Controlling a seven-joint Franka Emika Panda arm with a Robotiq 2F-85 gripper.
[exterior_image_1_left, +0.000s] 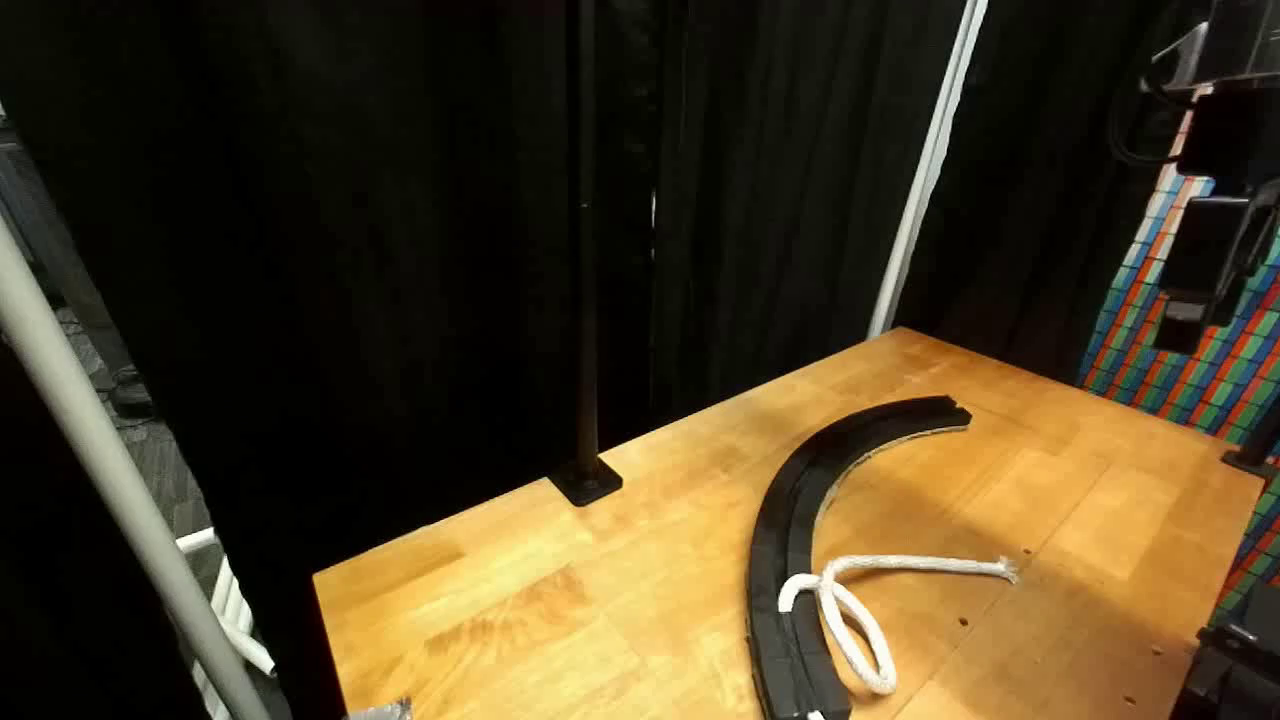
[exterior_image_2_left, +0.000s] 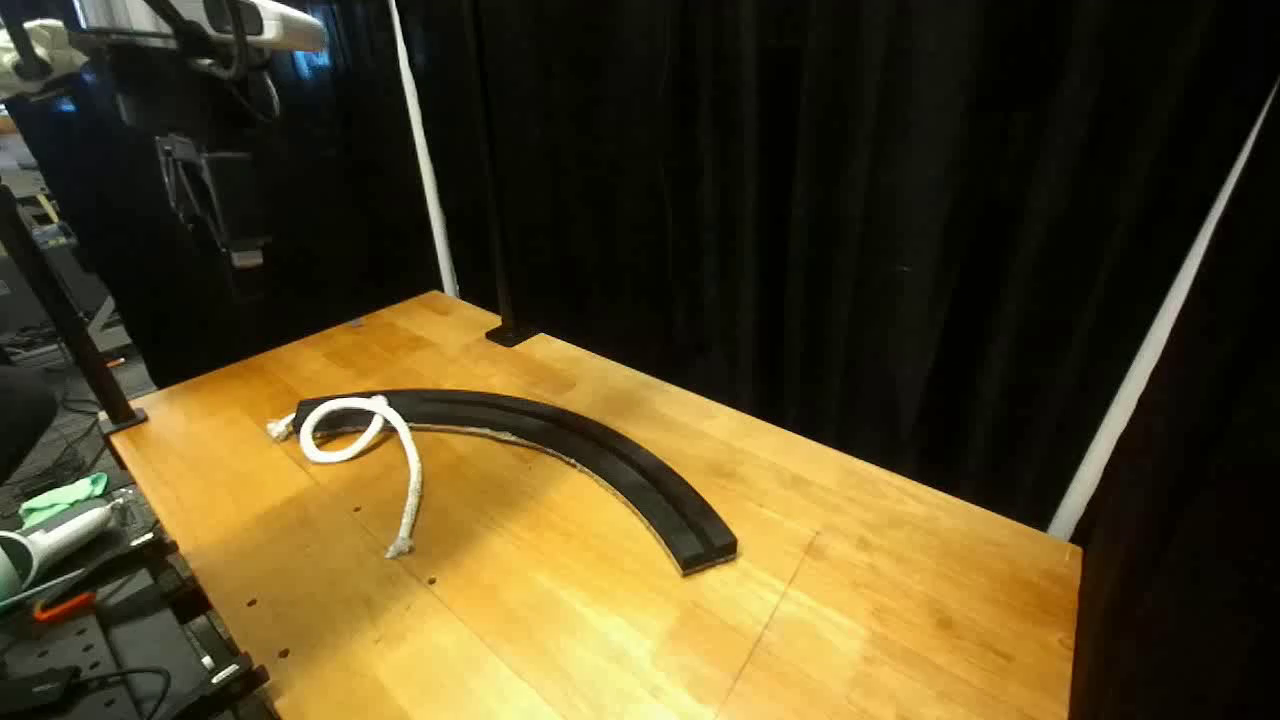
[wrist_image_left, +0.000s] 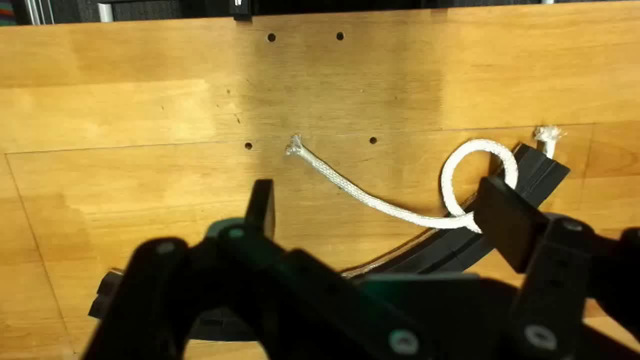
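Note:
A white rope (exterior_image_1_left: 924, 563) lies on the wooden table, one loop in it and both ends frayed. It rests partly across a curved black track piece (exterior_image_1_left: 786, 504). From the other side, the rope (exterior_image_2_left: 411, 474) shows its loop over the track's (exterior_image_2_left: 564, 434) far left end, with one tail on bare wood. High above the table hangs my gripper (exterior_image_2_left: 234, 258), clear of everything. In the wrist view the gripper is open, its fingers wide apart and nothing between them but the table and rope (wrist_image_left: 375, 202) far below. The gripper's body hides the middle of the track there.
Black posts stand on base plates (exterior_image_1_left: 585, 482) at the table edges. Black curtains (exterior_image_2_left: 840, 240) hang behind. The wooden table (exterior_image_2_left: 888, 600) is otherwise bare, with a few small holes. Tools and cables lie beyond its edge in the second exterior view.

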